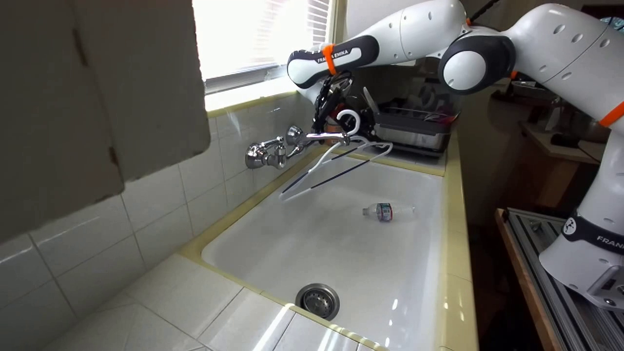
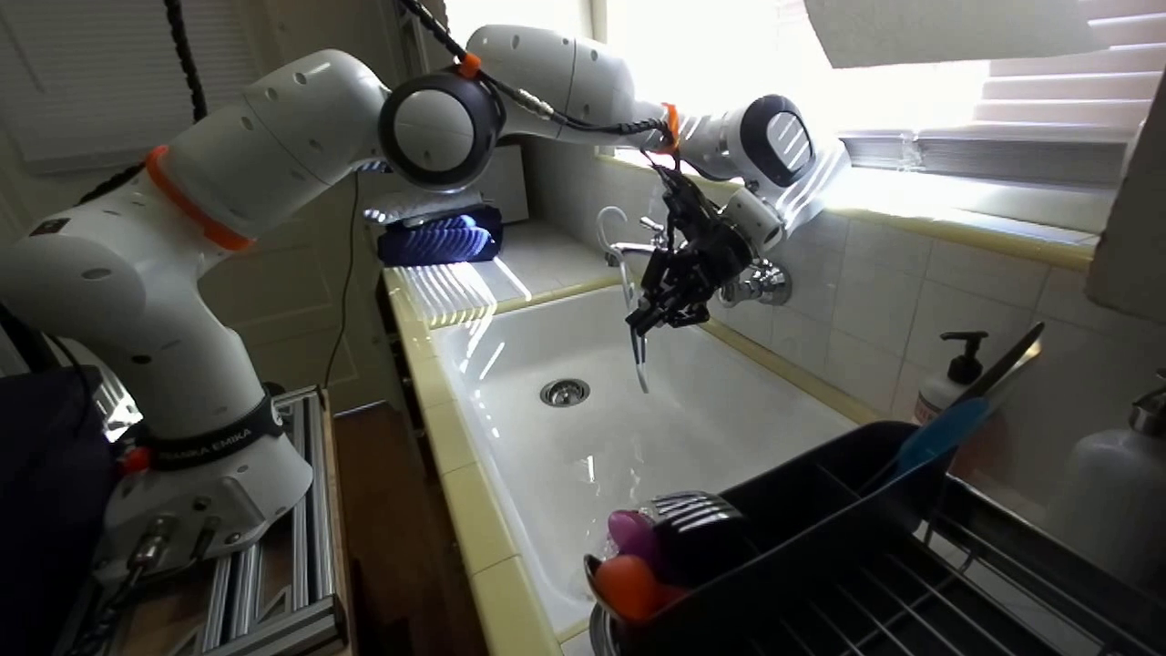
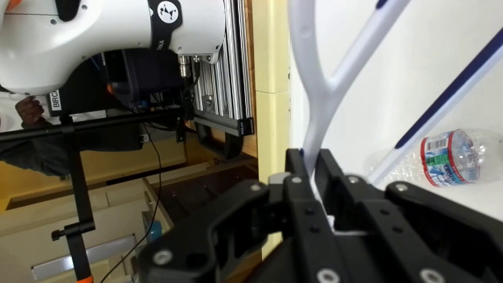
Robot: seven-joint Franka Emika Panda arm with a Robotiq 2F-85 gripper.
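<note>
A white hanger [image 3: 326,94] with dark strips along its bars is pinched by one shoulder, just below its neck, in my gripper, which is shut on it. Seen from exterior view 1, the hanger [image 1: 381,153] is held up above the far part of the sink, close to the faucet [image 1: 319,136]; whether they touch is unclear. Its hook points upward there. In exterior view 2 it appears nearly edge-on, and my gripper [image 2: 642,319] covers part of it.
A clear plastic bottle [image 1: 384,211] lies on its side in the white sink [image 1: 281,245]. The drain [image 1: 318,301] sits at the near end. A dish rack [image 2: 842,536] with utensils stands beyond the far edge, and a tiled wall [image 1: 158,193] runs along the left.
</note>
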